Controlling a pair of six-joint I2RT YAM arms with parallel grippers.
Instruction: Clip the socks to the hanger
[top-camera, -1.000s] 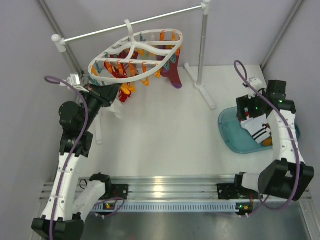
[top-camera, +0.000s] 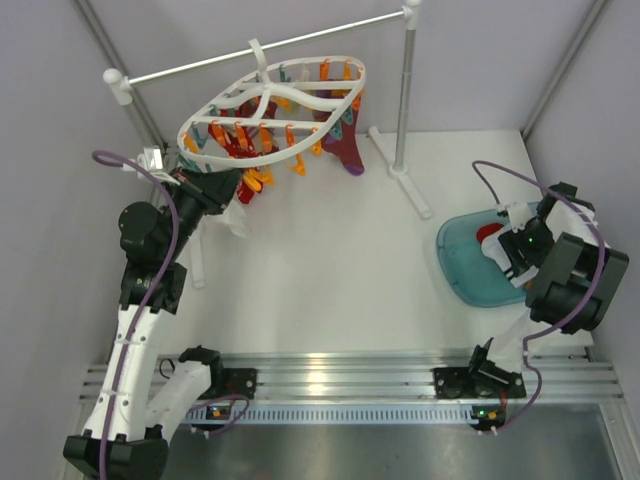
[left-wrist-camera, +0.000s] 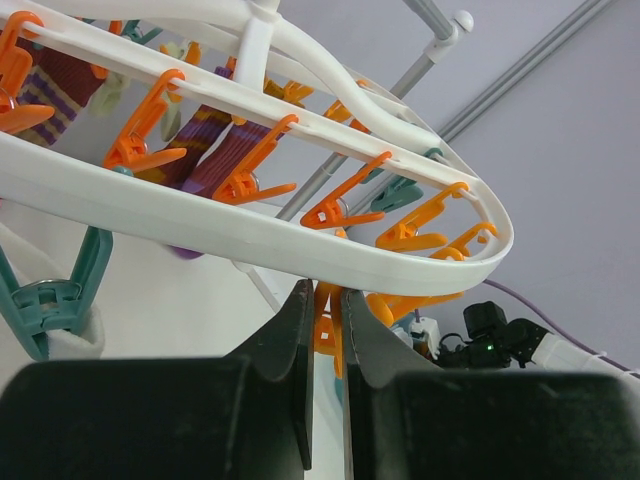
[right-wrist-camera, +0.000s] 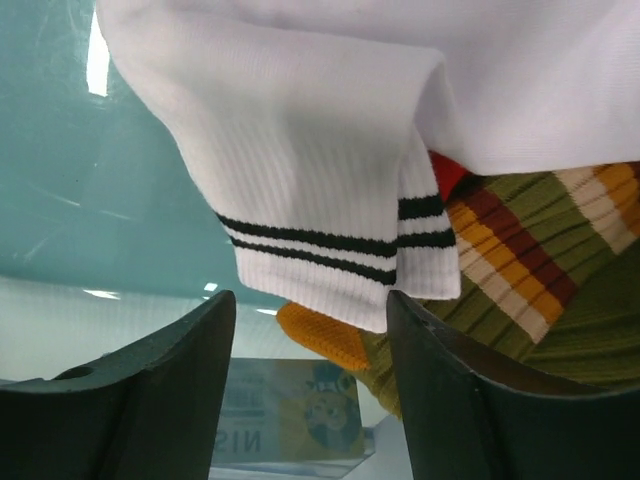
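The white oval hanger hangs from the rack at the back left, with several socks clipped to it. At its near rim my left gripper is shut on an orange-yellow clip. A teal clip grips a white sock at the rim's left. In the right wrist view a white sock with two black stripes lies folded in the teal basin. My right gripper stands part open just over its striped cuff, the fingers apart and nothing held between them.
A brown, orange and green striped sock lies beside and under the white one. Something red also sits in the basin. The table between hanger and basin is clear. A rack post stands at the back.
My right gripper has come down and toward the front over the white sock in the basin, now covering part of it. The left arm and hanger stay almost still.
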